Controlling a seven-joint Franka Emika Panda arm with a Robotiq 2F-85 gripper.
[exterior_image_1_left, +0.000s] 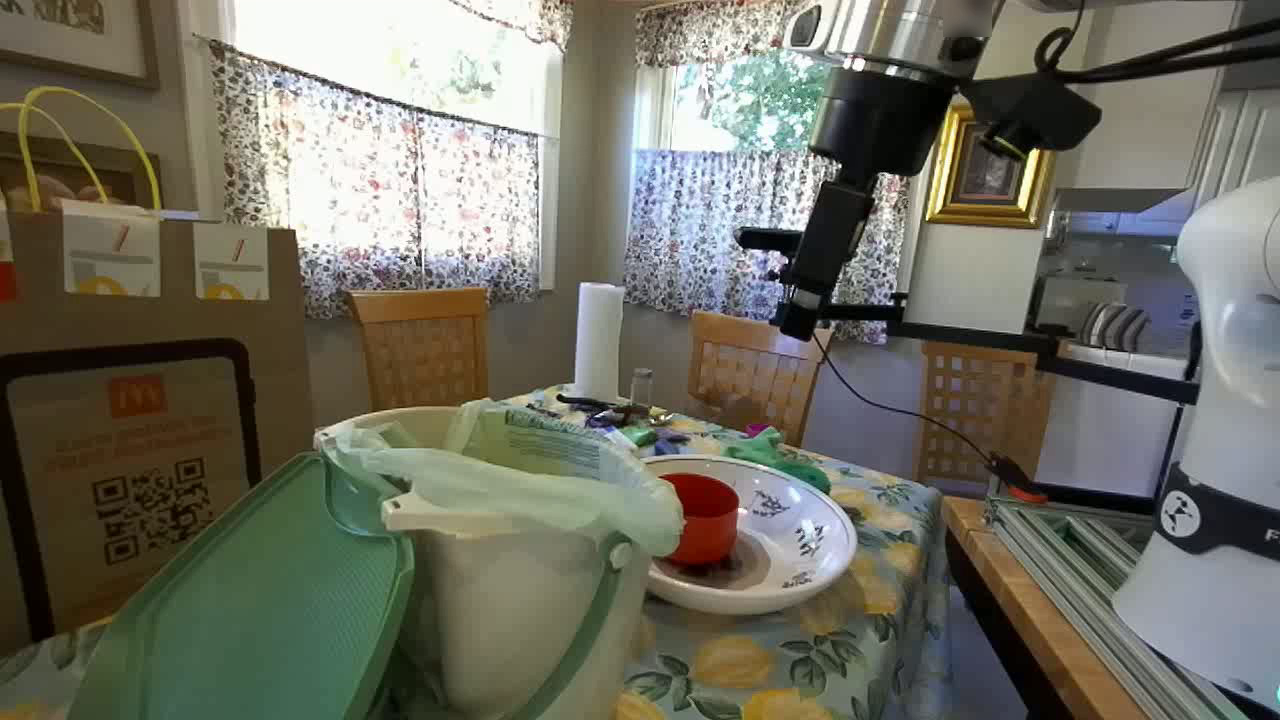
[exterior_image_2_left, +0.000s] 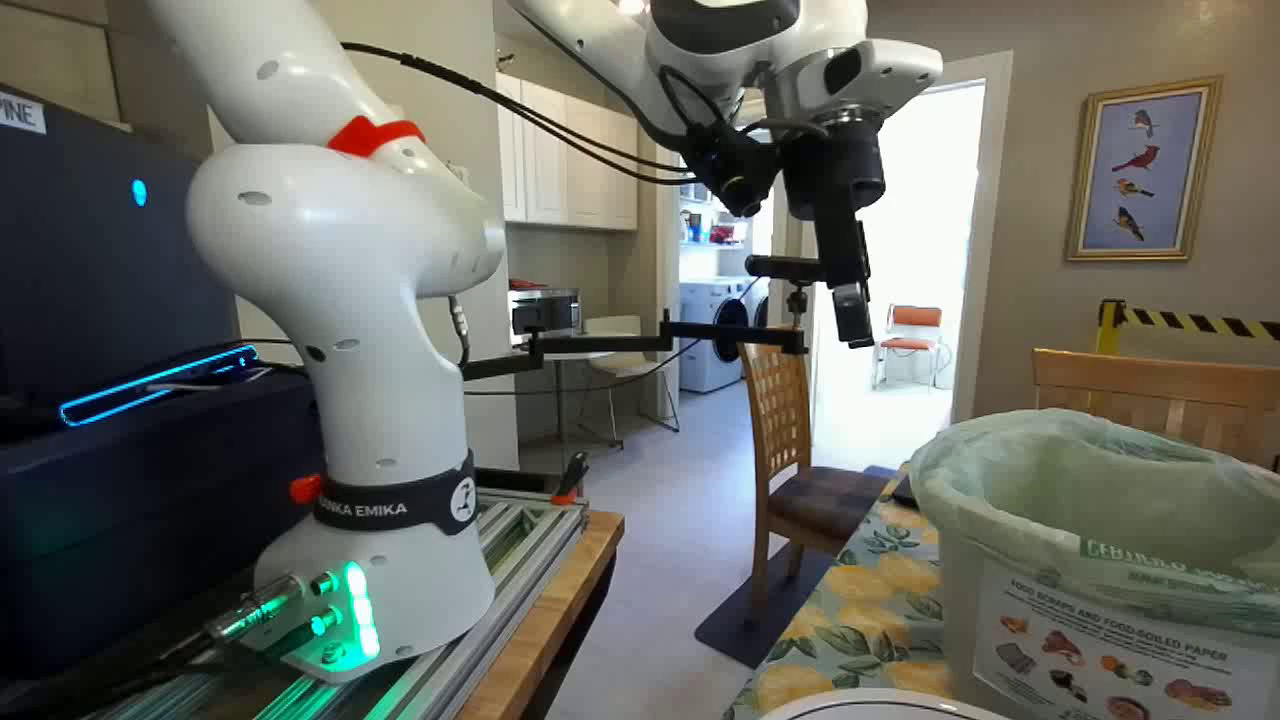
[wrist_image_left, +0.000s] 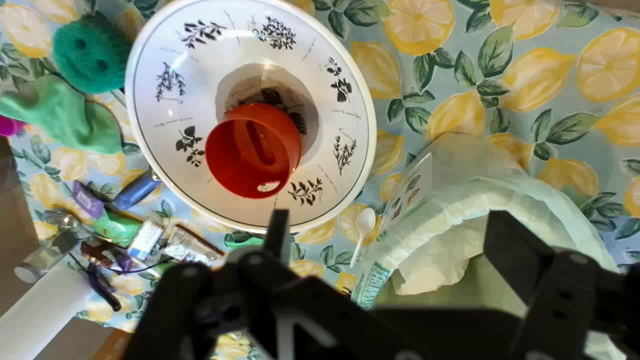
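Seen from above in the wrist view, my gripper is open, its two dark fingers wide apart with nothing held between them. It hangs well above the table in both exterior views. Below it lies a white bowl with dark herb drawings, and inside the bowl sits a red cup, off the bowl's centre. Beside the bowl stands a bin lined with a pale green bag; the gripper's body hides part of its opening in the wrist view. A white plastic spoon rests on the cloth between bowl and bin.
A green scrubber and a green cloth lie beside the bowl. Several small items clutter the table near the paper towel roll. The bin's green lid leans beside it. Bare lemon-print tablecloth extends past the bowl.
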